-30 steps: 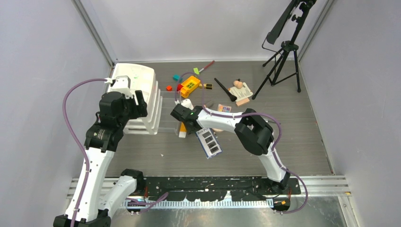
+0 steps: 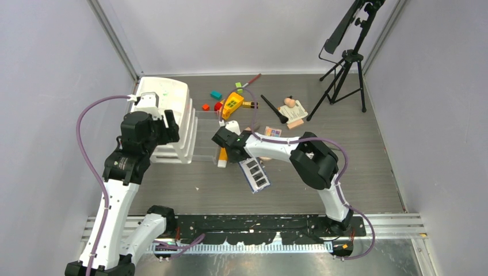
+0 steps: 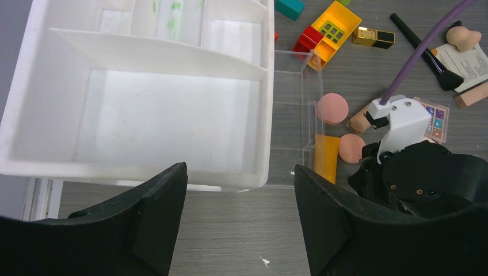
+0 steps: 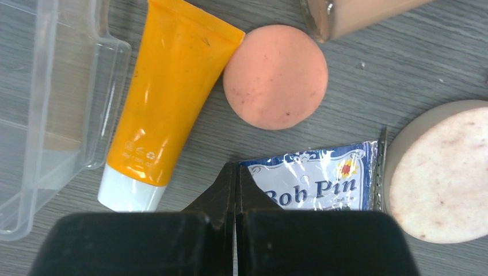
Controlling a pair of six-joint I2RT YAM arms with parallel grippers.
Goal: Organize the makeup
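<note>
In the right wrist view my right gripper is shut, with nothing between its fingertips. A blue and white Bob Pin packet (image 4: 322,175) lies flat just right of the tips, partly covered by the fingers. Left of them rests an orange tube (image 4: 164,98) with a white cap. A pink sponge disc (image 4: 275,77) touches the tube's upper end; a thicker pale disc (image 4: 443,172) sits at the packet's right. My left gripper stands open and empty over the white tiered organizer (image 3: 267,132).
A clear tray (image 3: 288,167) juts out from under the organizer. Toy blocks (image 3: 339,26), a gold and black tube (image 3: 373,38), a brush (image 3: 443,77) and a colour palette (image 3: 433,119) lie beyond. The front floor is mostly clear.
The right arm has shifted slightly rightward. Its gripper closed at the left edge of the Bob Pin packet but did not catch it. The left arm has not moved.
</note>
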